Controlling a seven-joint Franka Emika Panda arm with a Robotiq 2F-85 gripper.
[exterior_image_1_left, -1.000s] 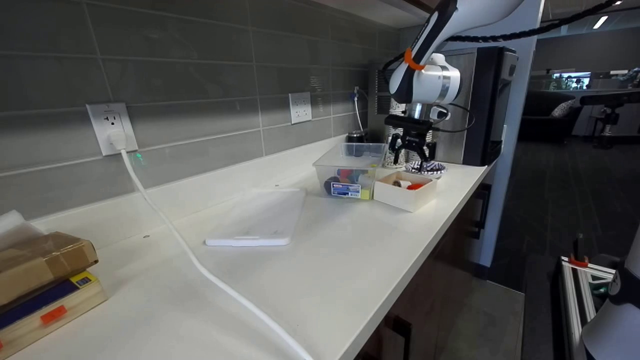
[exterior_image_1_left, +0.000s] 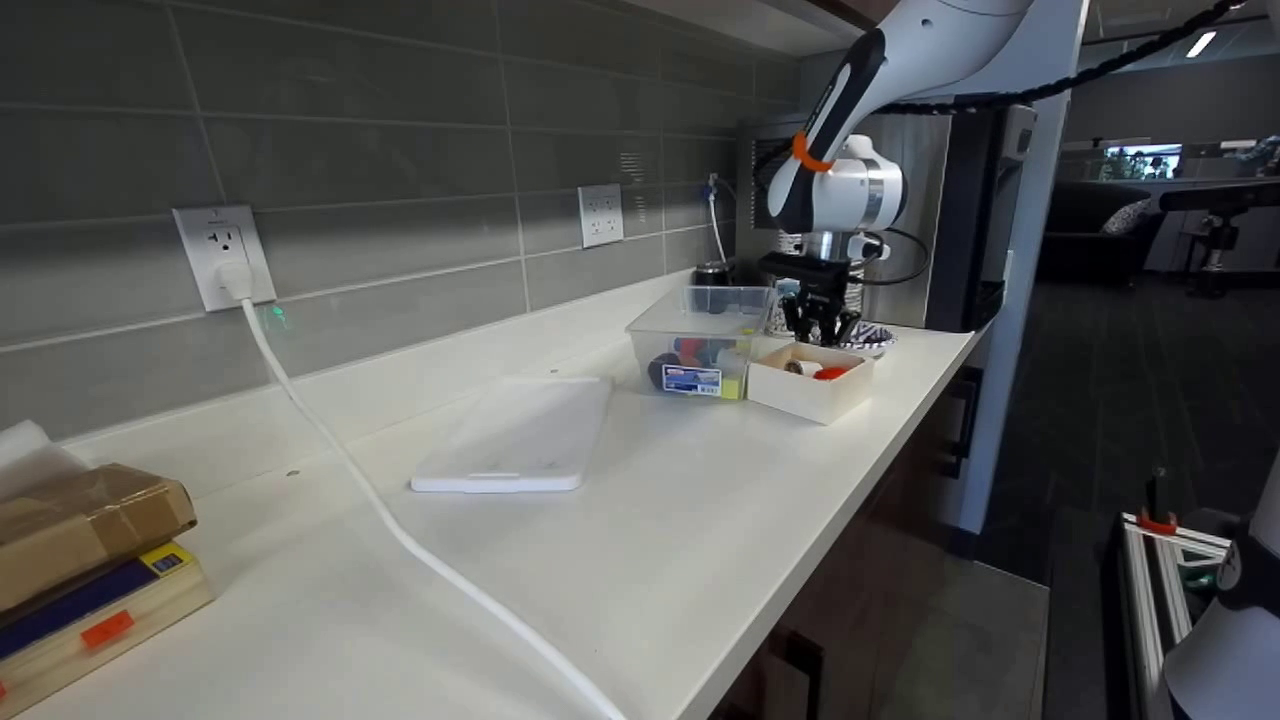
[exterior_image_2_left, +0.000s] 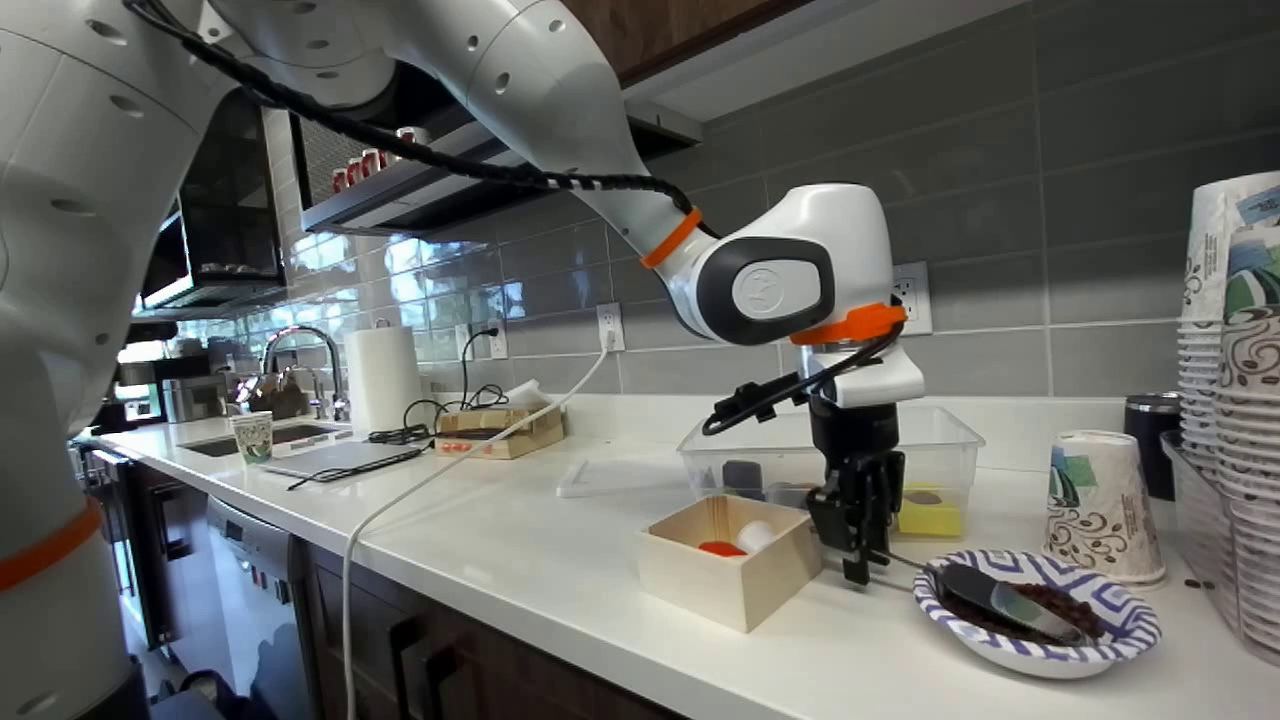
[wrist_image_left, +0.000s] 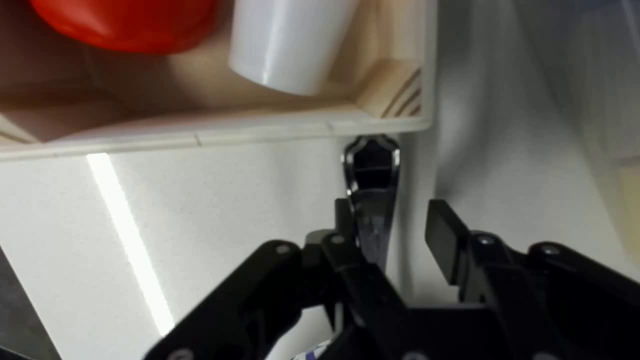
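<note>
My gripper is low over the counter, its fingers part open, between the wooden box and the patterned plate (exterior_image_2_left: 1122, 624). In the wrist view, the shiny dark handle (wrist_image_left: 373, 171) of a utensil runs between the fingers. It lies close against the left finger (wrist_image_left: 344, 219), with a gap to the right finger (wrist_image_left: 442, 231); whether it touches is unclear. The utensil's broad black and metal part (exterior_image_2_left: 1002, 600) rests on the plate, over dark brown granules.
The open wooden box (exterior_image_2_left: 702, 582), holding a red item and a white cylinder, borders the handle's end. Behind stands a clear bin (exterior_image_1_left: 708, 348). Paper cups (exterior_image_2_left: 1101, 510) stand beyond the plate. Free counter lies around the white board (exterior_image_1_left: 516, 444).
My gripper has moved lower and somewhat left in exterior view 1, and its fingers are closer together. The box, bin and board stay put.
</note>
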